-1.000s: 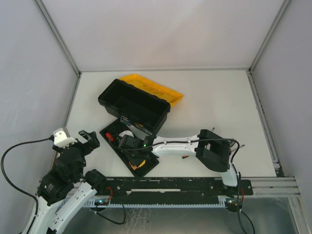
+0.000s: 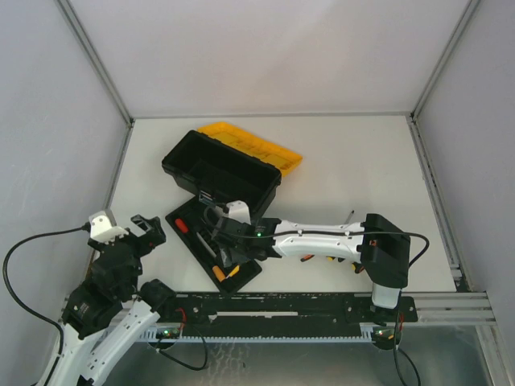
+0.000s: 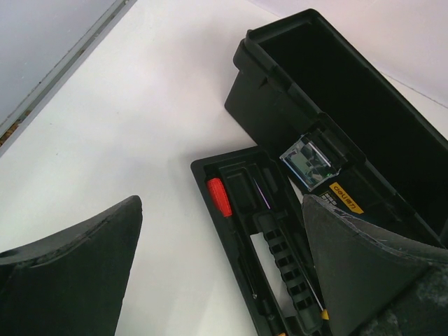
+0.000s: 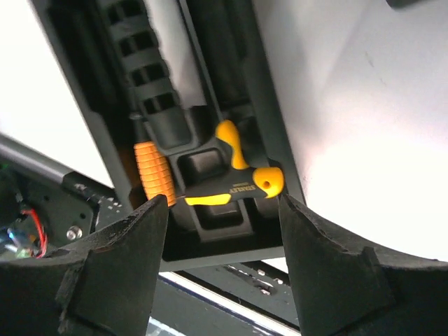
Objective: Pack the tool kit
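Note:
In the top view the black tray (image 2: 183, 240) lies in front of the black toolbox (image 2: 216, 165). Lying in it are a red-handled screwdriver (image 3: 219, 197) and an orange-handled tool (image 4: 155, 173). At the tray's near end, a yellow-and-black tool (image 4: 233, 192) lies across the compartments, beside the orange handle. My right gripper hangs open above this end, nothing between its fingers. Left of the tray, my left gripper is held open and empty over bare table. The right arm covers part of the tray in the top view.
A yellow bin (image 2: 256, 147) stands behind the toolbox. Partly behind the right arm, an orange item (image 2: 306, 257) and a few small tools lie on the table. The back right of the table is clear.
My right arm's elbow has shifted to the right and its gripper has drawn back from the tray, uncovering more of the tools there. The left arm, tray and toolbox look unmoved.

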